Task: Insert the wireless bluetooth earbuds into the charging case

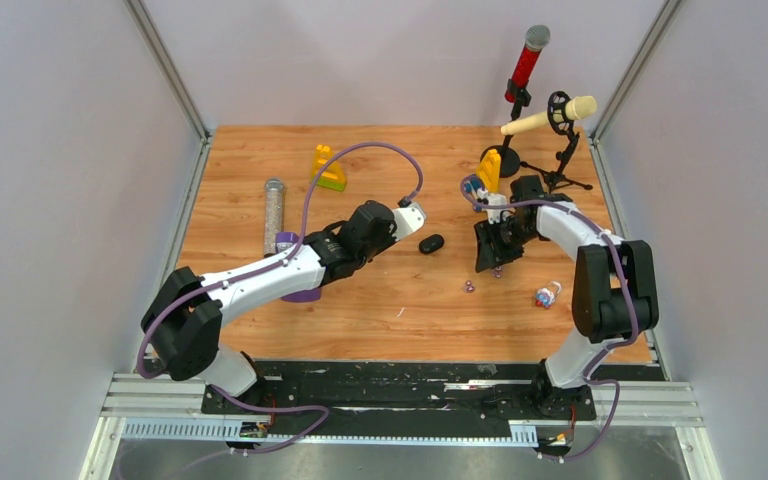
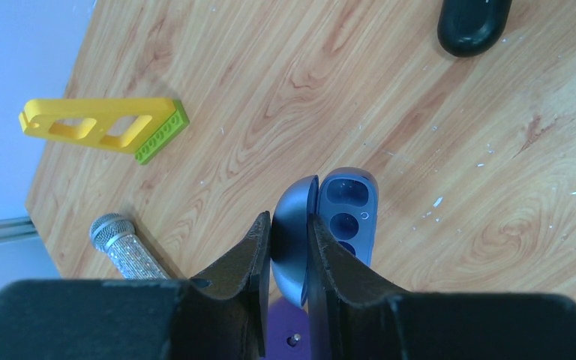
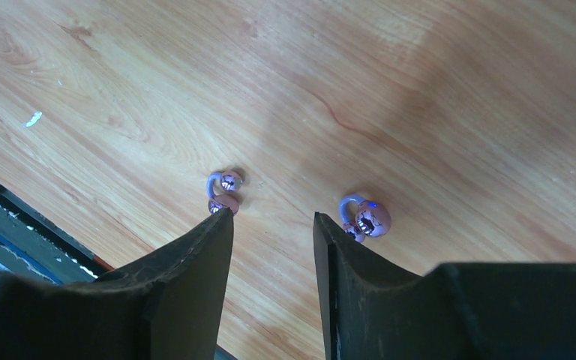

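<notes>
In the left wrist view my left gripper is shut on the charging case, its fingers around the lid half. The case (image 2: 350, 196) stands open, with round hollows showing; I cannot see anything seated in them, though the lower part is hidden by a finger. Two shiny purple-brown earbuds with curved bands lie loose on the table: one earbud (image 3: 214, 184) near the left fingertip in the right wrist view, another earbud (image 3: 373, 218) just right of the other finger. Between them and above the wood, my right gripper is open and empty.
A black oval object (image 1: 431, 244) rests mid-table between the arms. The small toy (image 1: 548, 295) lies right of the earbuds. Yellow blocks (image 1: 330, 168), a microphone (image 1: 274, 215) and tripods (image 1: 563, 150) stand farther out. The front middle is clear.
</notes>
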